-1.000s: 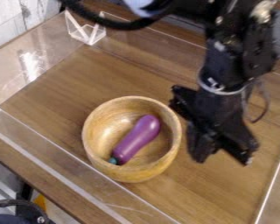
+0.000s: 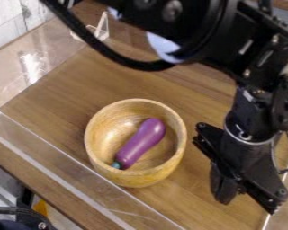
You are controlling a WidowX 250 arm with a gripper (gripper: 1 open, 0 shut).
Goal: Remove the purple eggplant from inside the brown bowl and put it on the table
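The purple eggplant (image 2: 140,143) lies slantwise inside the brown bowl (image 2: 175,167), its green stem end resting low at the left by the bowl's inner wall. My black gripper (image 2: 227,186) hangs to the right of the bowl, pointing down over the table and clear of the rim. The eggplant is still in the bowl, and the gripper is not touching it. Dark, overlapping finger parts hide how wide the fingers stand.
Bare wooden table (image 2: 62,90) stretches behind and left of the bowl, with more free surface in front of it at right. A clear plastic-like edge (image 2: 62,175) runs along the left front. The black arm covers the upper right.
The gripper has moved right, away from the bowl, and the arm above it has come lower into view. Bowl and eggplant have stayed in place.
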